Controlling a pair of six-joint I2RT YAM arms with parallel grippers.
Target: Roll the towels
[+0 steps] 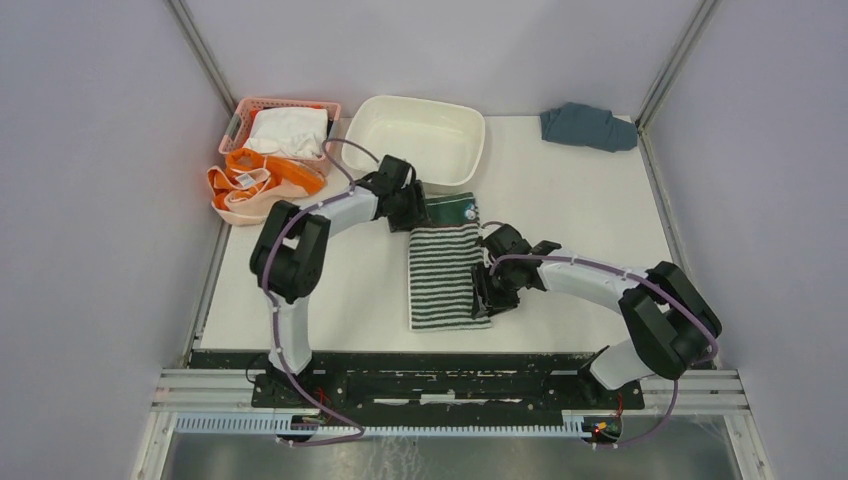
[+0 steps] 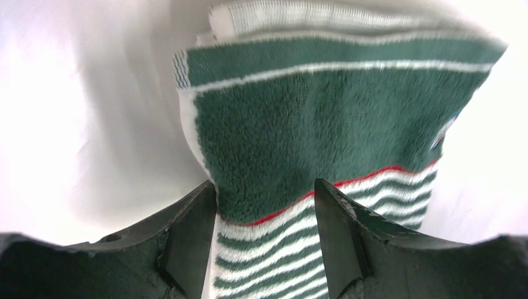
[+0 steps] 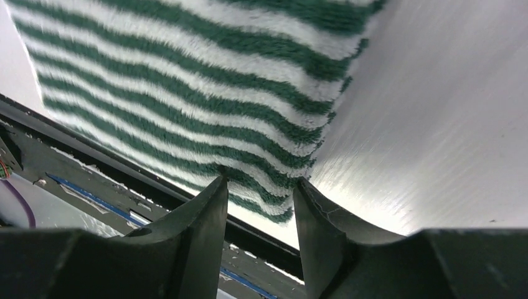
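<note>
The folded towel (image 1: 445,277) lies lengthwise on the table, green and white stripes below and a plain green band (image 2: 324,112) with a red line at the far end. My left gripper (image 1: 413,222) is over the band's left edge. In the left wrist view its fingers (image 2: 193,218) are apart, with green and striped cloth showing between and beyond them. At the towel's near right corner is my right gripper (image 1: 481,310). Its fingers (image 3: 208,212) stand part open, the striped corner (image 3: 268,193) between them; no firm hold shows.
Behind the towel stands an empty white bin (image 1: 415,135), close to the left gripper. A pink basket (image 1: 333,140) with white cloth and an orange-and-pale bundle (image 1: 255,190) are at the back left. A folded dark cloth (image 1: 588,128) lies back right. The right side is mostly clear.
</note>
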